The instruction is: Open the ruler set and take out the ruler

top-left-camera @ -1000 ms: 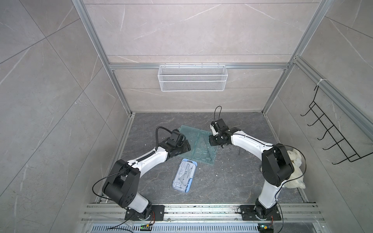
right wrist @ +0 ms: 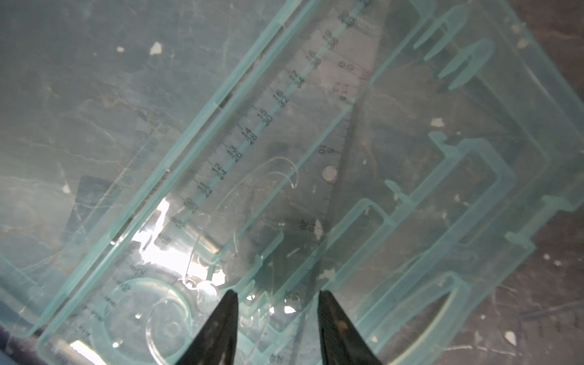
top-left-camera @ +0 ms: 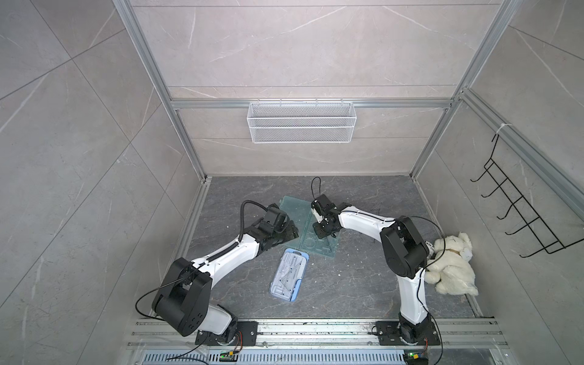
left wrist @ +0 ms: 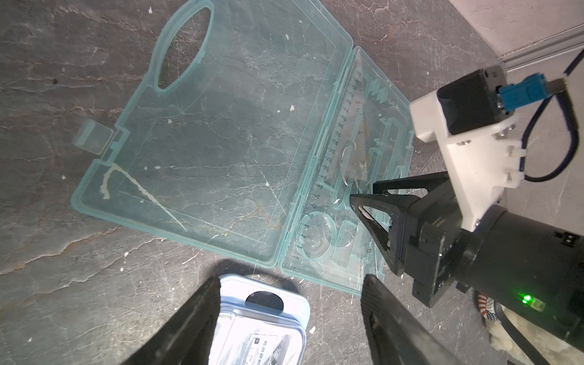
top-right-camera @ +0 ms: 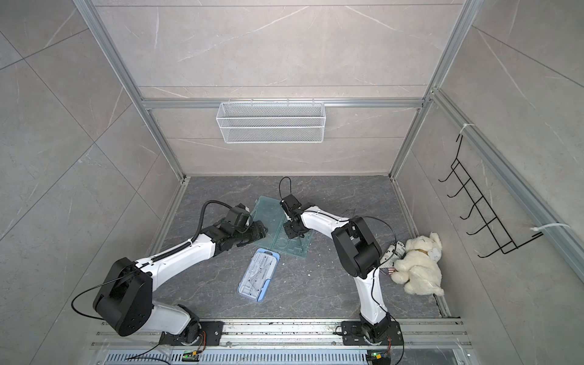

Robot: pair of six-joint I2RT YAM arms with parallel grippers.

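A teal translucent ruler case lies open flat, its bare lid (left wrist: 225,133) on the left and its tray (right wrist: 486,200) on the right, holding clear rulers, including a long triangular one (right wrist: 328,103) with printed scales. My right gripper is open low over the tray, nothing evident clamped between its fingers. My left gripper stands open above the near edge of the lid, over a smaller blue-rimmed case (top-left-camera: 288,275).
A white plush toy (top-left-camera: 451,270) lies by the right wall. A white wire basket (top-left-camera: 301,121) hangs on the back wall, a black hook rack (top-left-camera: 535,234) on the right wall. Floor is bare left of the cases; a clear ruler lies on it just right of the tray.
My right arm has swung left and down, bringing its gripper over the tray. My left arm has shifted slightly, its gripper staying near the lid.
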